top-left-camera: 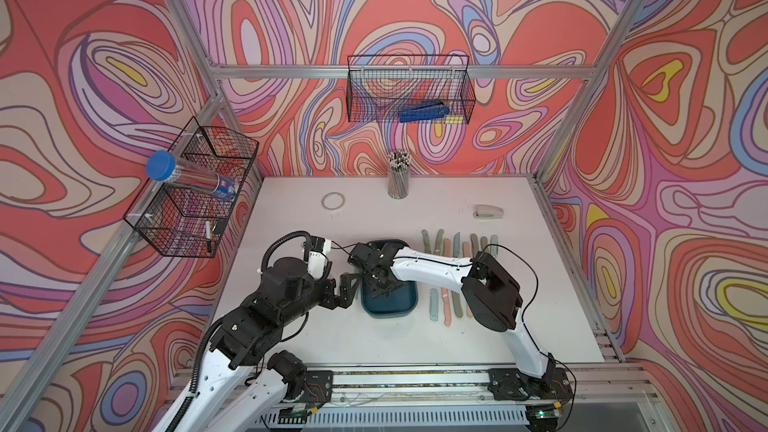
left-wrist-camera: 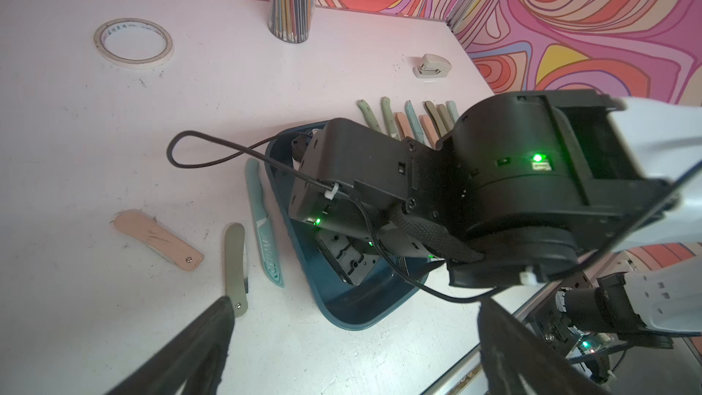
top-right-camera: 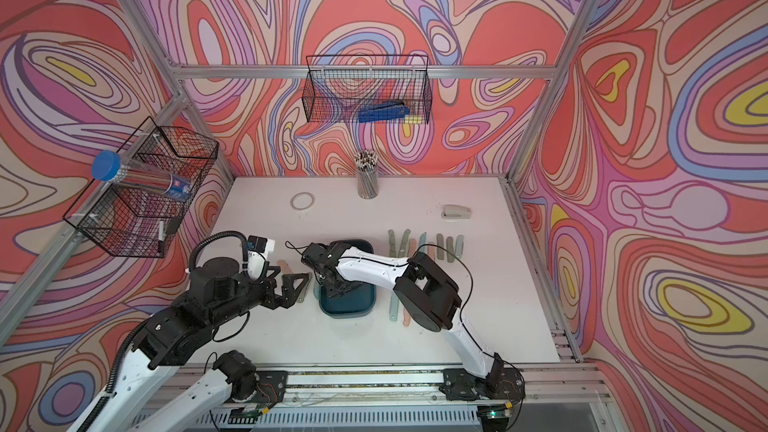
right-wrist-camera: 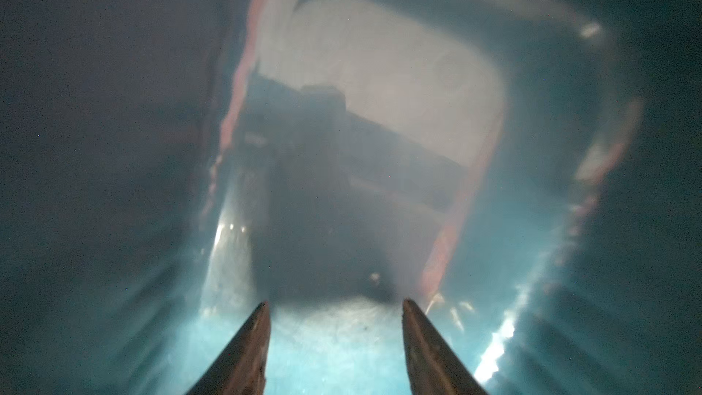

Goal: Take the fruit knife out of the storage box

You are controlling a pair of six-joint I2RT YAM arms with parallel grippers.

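The dark teal storage box (top-left-camera: 389, 309) stands in the middle of the table, largely covered by my right arm. My right gripper is down inside it, fingers apart; in the right wrist view the shiny floor shows between them, with no knife that I can make out. Whether a fruit knife lies in the box is hidden or too blurred to tell. My left gripper is open and empty, raised left of the box.
Several folding knives (top-left-camera: 457, 304) lie in rows right of the box, more (left-wrist-camera: 234, 269) left of it. A tape roll (top-left-camera: 333, 201), pencil holder (top-left-camera: 398, 180) and stapler (top-left-camera: 488, 212) sit at the back. The front table edge is clear.
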